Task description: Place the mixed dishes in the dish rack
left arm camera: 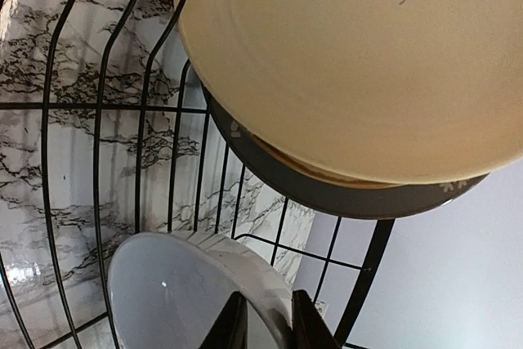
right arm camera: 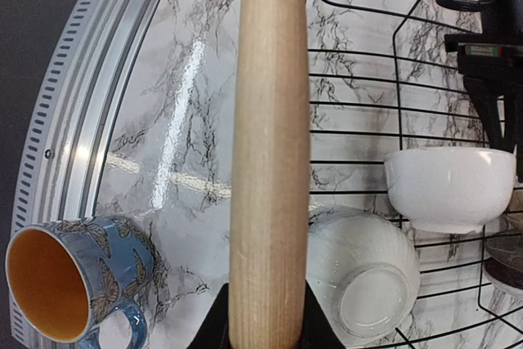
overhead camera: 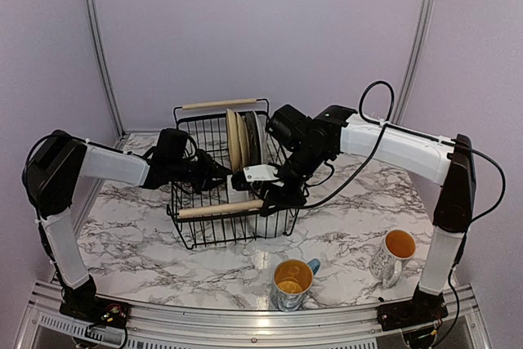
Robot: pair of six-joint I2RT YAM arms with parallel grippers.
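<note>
The wire dish rack (overhead camera: pixel 186 230) holds upright plates (left arm camera: pixel 343 79), a white bowl (right arm camera: pixel 445 185) and a second, overturned white bowl (right arm camera: pixel 359 267). My left gripper has its fingers on either side of the white bowl's rim (left arm camera: pixel 163 284); whether they press on it is unclear. My right gripper is shut on the front wooden handle (right arm camera: pixel 270 120) of the rack.
A blue mug with orange inside (overhead camera: pixel 292 284) stands at the front, and another mug (overhead camera: pixel 388 259) stands at the right, both outside the rack. Marble table shows free around them.
</note>
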